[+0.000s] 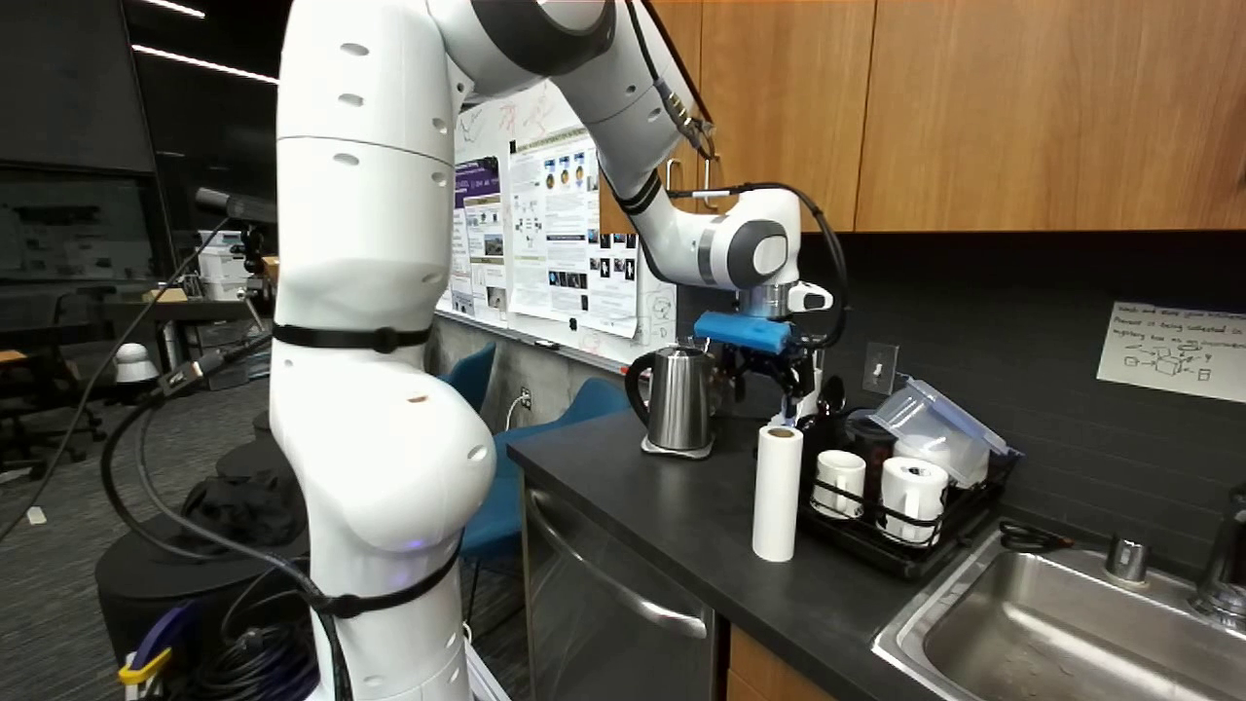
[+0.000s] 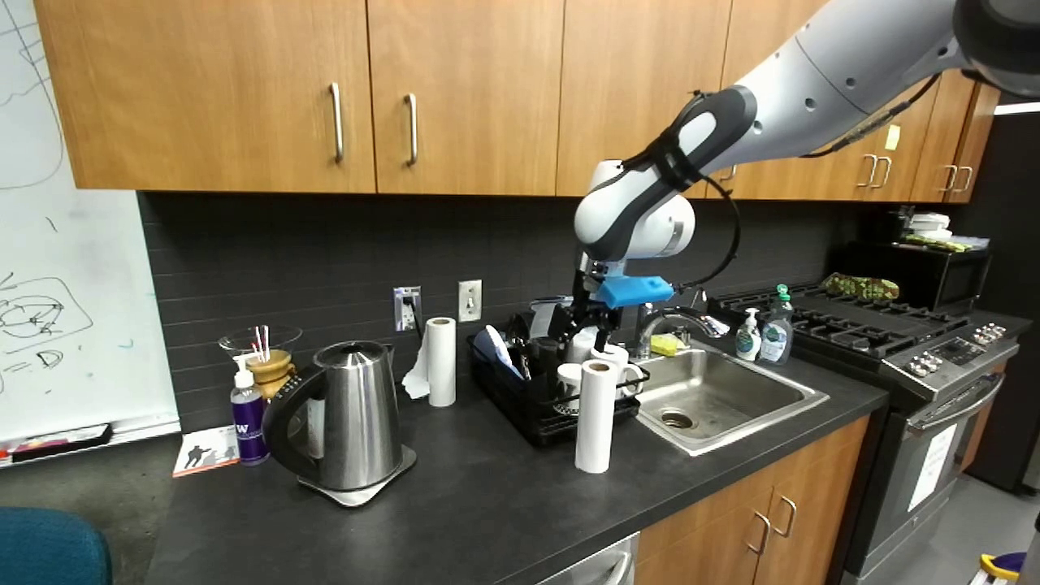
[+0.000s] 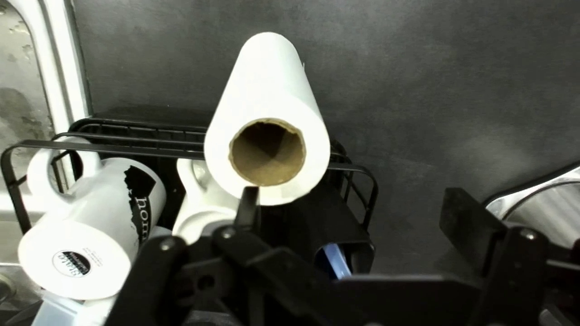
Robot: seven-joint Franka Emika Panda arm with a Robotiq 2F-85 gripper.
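My gripper is open over the counter and dish rack, its fingers wide apart with nothing between them. A white paper towel roll (image 1: pixel 777 497) stands upright on the dark counter, in front of the rack. In the wrist view, the brown core of this roll (image 3: pixel 266 117) faces up, and the left fingertip (image 3: pixel 248 206) overlaps its lower rim. The roll stays outside the fingers there, and whether that finger touches it cannot be told. From the second exterior view, my gripper (image 2: pixel 582 322) appears above the rack, higher than the roll (image 2: pixel 595 419).
The black dish rack (image 2: pixel 548 429) holds white mugs (image 3: pixel 89 233), a clear bin (image 1: pixel 940 426) and utensils. A steel kettle (image 2: pixel 358 419) and another paper towel roll (image 2: pixel 441 361) stand farther left. The sink (image 2: pixel 726 390) lies right of the rack. Counter between kettle and front roll is bare.
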